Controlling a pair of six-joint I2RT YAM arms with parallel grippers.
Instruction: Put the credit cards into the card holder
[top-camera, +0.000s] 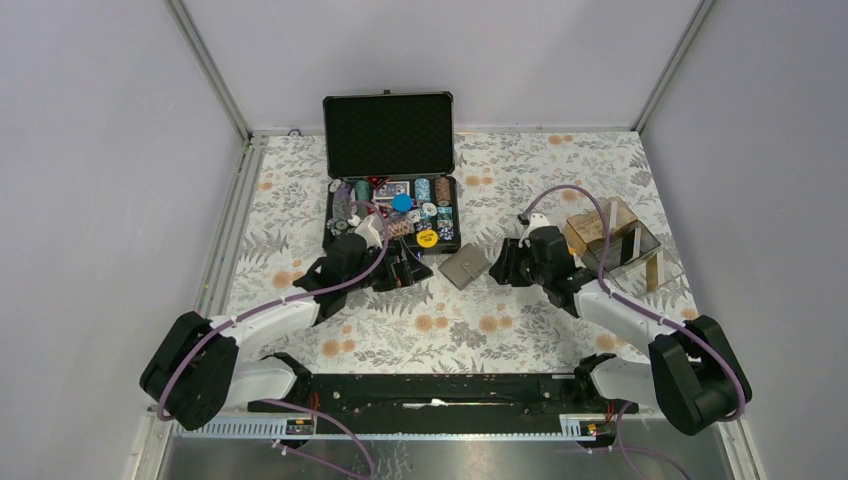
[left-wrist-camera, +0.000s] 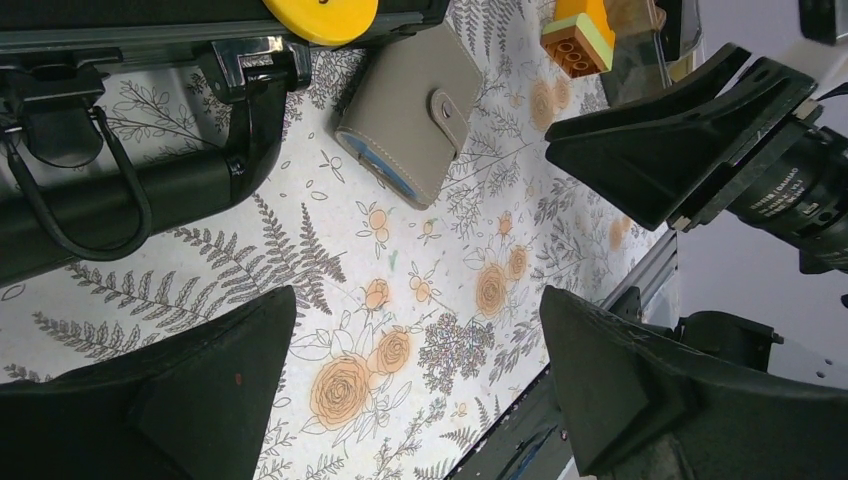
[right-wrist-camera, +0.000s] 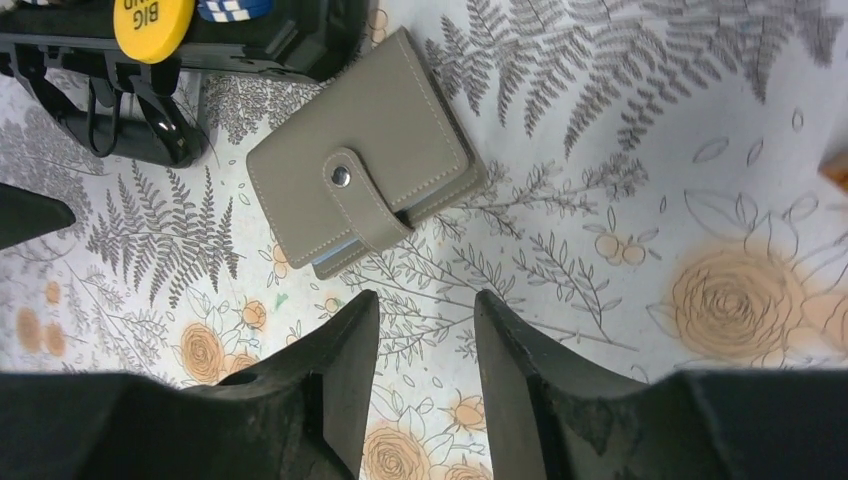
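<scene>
The grey-brown card holder (top-camera: 462, 264), a folded leather wallet with a snap strap, lies closed on the patterned cloth (right-wrist-camera: 620, 280) between my grippers, its blue inner sleeves showing at an edge. My left gripper hangs open to the left of the holder, near the case's front, with nothing between its fingers. My right gripper is part open just right of the holder, empty between its fingertips. I cannot make out separate credit cards for certain.
An open black case (top-camera: 389, 135) of poker chips and playing cards stands at back left. A clear box (top-camera: 630, 255) and orange-yellow toy blocks (left-wrist-camera: 578, 38) are at the right. The cloth in front of the holder is clear.
</scene>
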